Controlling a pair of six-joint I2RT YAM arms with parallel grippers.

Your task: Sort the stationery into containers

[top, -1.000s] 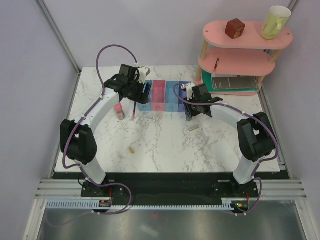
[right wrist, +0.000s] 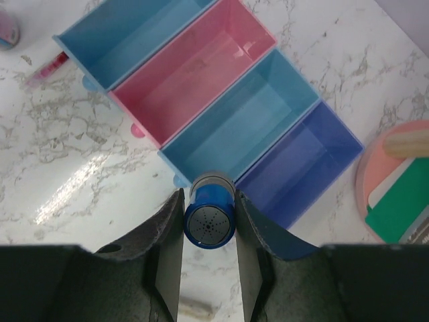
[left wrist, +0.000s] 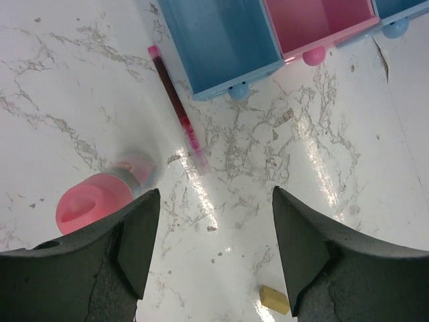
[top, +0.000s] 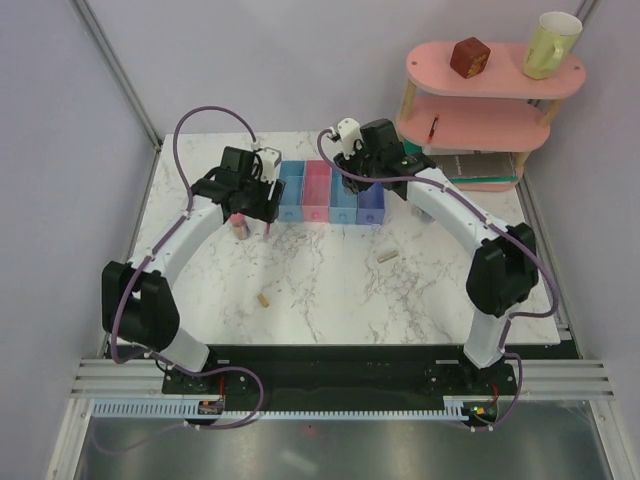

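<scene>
A cylinder with a blue band and dark round end (right wrist: 209, 225) is clamped upright in my right gripper, which is shut on it. In the right wrist view it overlaps the front end of the right-hand light-blue container (right wrist: 244, 124). My left gripper hangs open and empty above the table, left of the containers. Below it lie a dark-red pen with pink ends (left wrist: 175, 100) and a yellowish block (left wrist: 273, 300). A pink-capped bottle (left wrist: 94, 201) is near its left finger. A pale block (top: 388, 256) lies front right.
Side by side stand a light-blue container (top: 291, 190), a pink one (top: 316, 190), another light-blue one and a dark-blue one (top: 371, 205). A pink shelf (top: 475, 120) with a mug (top: 551, 45) rises at back right. The front middle table is clear.
My right gripper has lifted the cylinder from the table by the dark-blue container and carried it left and back over the containers. My left gripper has shifted left and slightly forward.
</scene>
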